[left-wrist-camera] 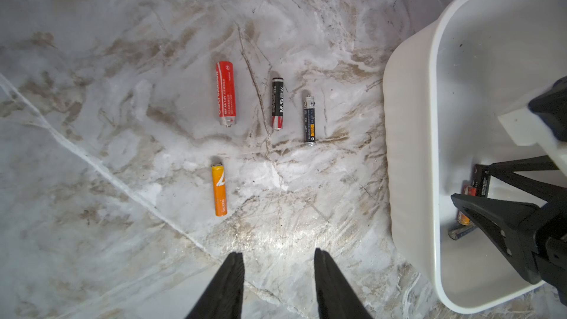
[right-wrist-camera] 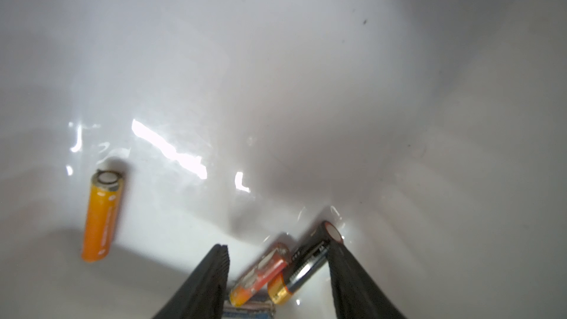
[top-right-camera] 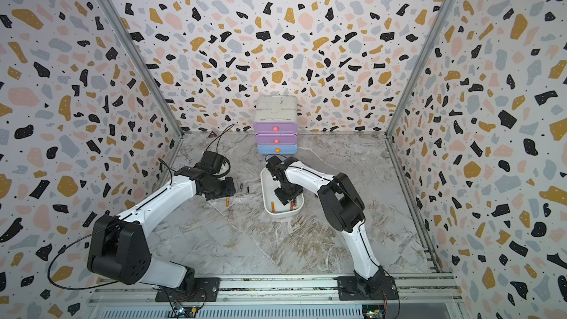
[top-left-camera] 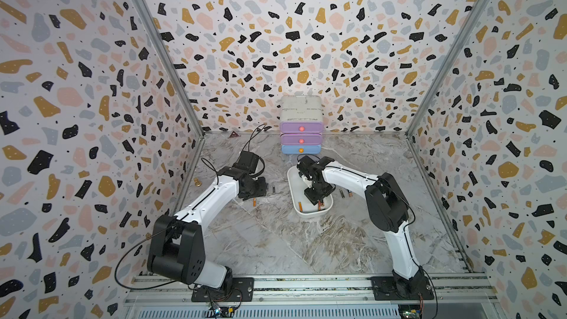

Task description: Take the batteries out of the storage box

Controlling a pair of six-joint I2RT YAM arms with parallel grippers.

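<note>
The white storage box (left-wrist-camera: 413,141) holds batteries: an orange one (right-wrist-camera: 101,218), plus a red one (right-wrist-camera: 260,274), a black-and-copper one (right-wrist-camera: 304,260) and another partly hidden. My right gripper is down inside the box, open, its fingertips around the clustered batteries. My left gripper hangs open over the table left of the box. Below it in the left wrist view lie a red battery (left-wrist-camera: 225,91), two dark batteries (left-wrist-camera: 277,103) and an orange battery (left-wrist-camera: 218,189).
A drawer unit (top-left-camera: 301,118) stands behind the box at the back. A few batteries (top-left-camera: 345,192) lie right of the box. The front of the table is clear.
</note>
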